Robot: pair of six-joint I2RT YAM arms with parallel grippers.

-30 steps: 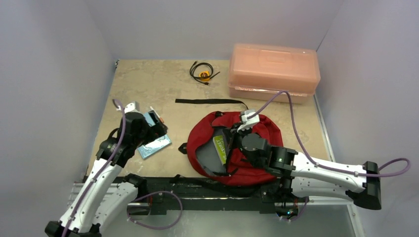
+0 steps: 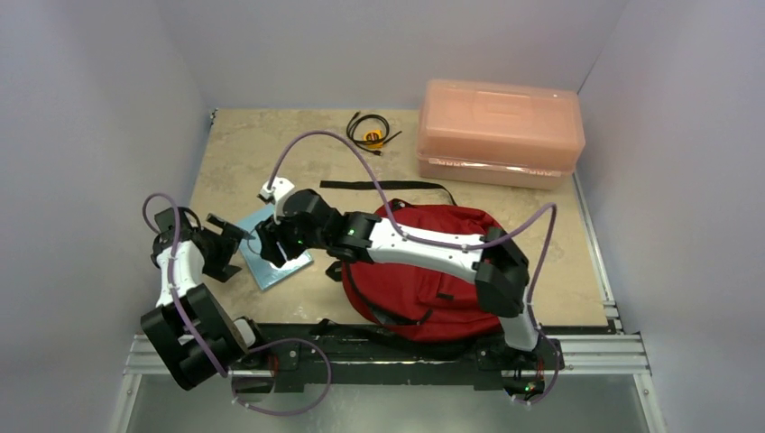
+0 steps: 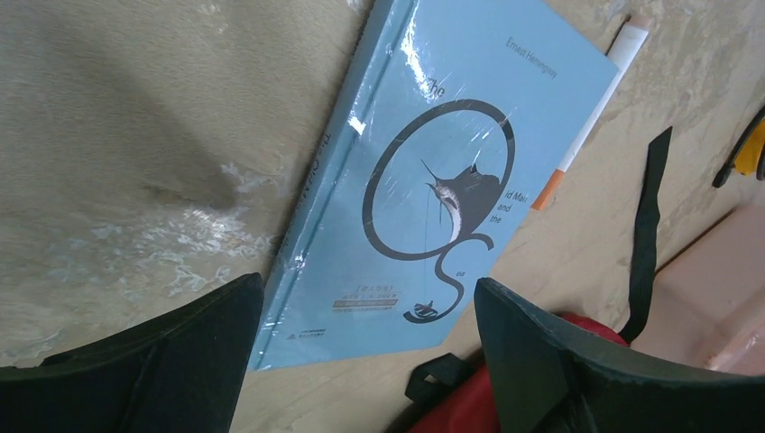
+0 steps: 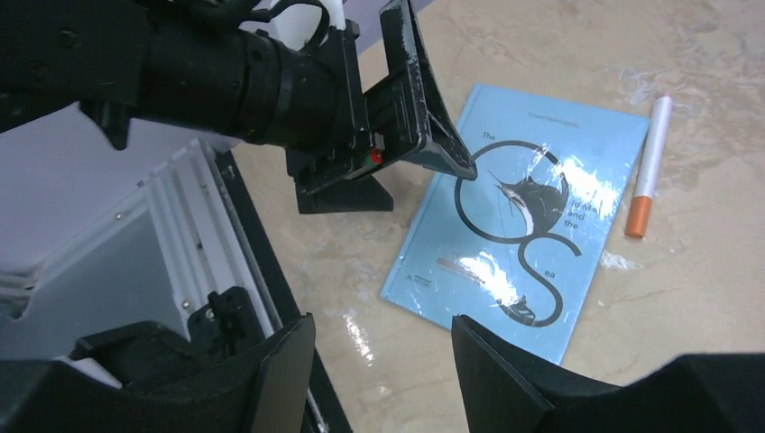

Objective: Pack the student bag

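Note:
The blue Hemingway book (image 3: 442, 289) lies flat on the left side of the table, with a white-and-orange marker (image 4: 654, 153) beside it. My left gripper is open above the book's left edge, empty. My right gripper hangs open over the book, coming from the right, with nothing between its fingers. The red backpack (image 2: 424, 298) lies at front centre, partly under the right arm. At the back are a coiled black cable (image 2: 379, 122) and a yellow tape measure (image 2: 371, 139).
A closed pink translucent box (image 2: 496, 122) stands at the back right. A black strap (image 2: 347, 184) lies behind the backpack. The back left of the table is clear.
My right arm has swung left from the backpack to over the book; the backpack's opening is no longer visible from above. My left arm has drawn left, off the book.

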